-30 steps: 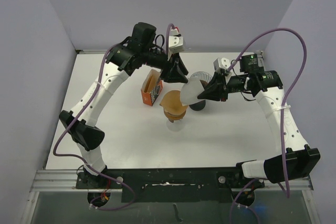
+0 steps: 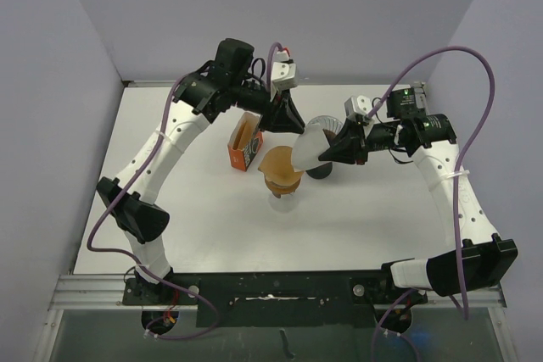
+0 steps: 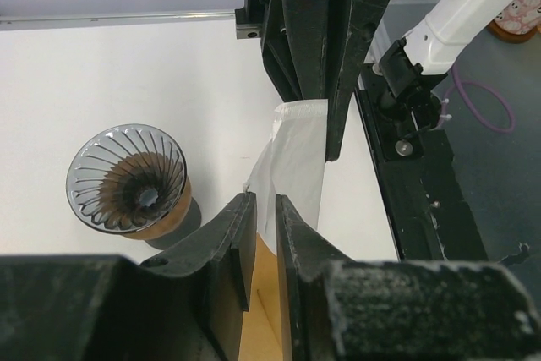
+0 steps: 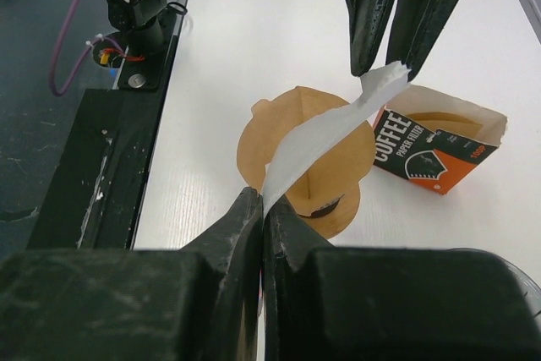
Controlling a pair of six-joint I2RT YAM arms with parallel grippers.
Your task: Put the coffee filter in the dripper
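Note:
A white paper coffee filter (image 2: pixel 310 149) is held up in the air. My right gripper is shut on one side of it, and the left wrist view shows the filter (image 3: pixel 297 158) pinched there too. My left gripper stands slightly open, a narrow gap between its fingertips. The filter's other edge (image 4: pixel 387 82) lies at those fingertips, seemingly between them; no grip shows. The ribbed clear dripper (image 3: pixel 127 179) with its wooden collar sits on a dark stand, partly behind my right gripper in the top view.
Brown fan-shaped pieces (image 2: pixel 280 169) stand in a clear holder (image 2: pixel 283 203) below the filter. An open orange and black filter box (image 2: pixel 243 143) stands left of them. The white table is bare at the left and front.
My left gripper's fingers have drawn closer together near the filter's edge, with only a slight shift of the arm. The right arm and the filter look unchanged.

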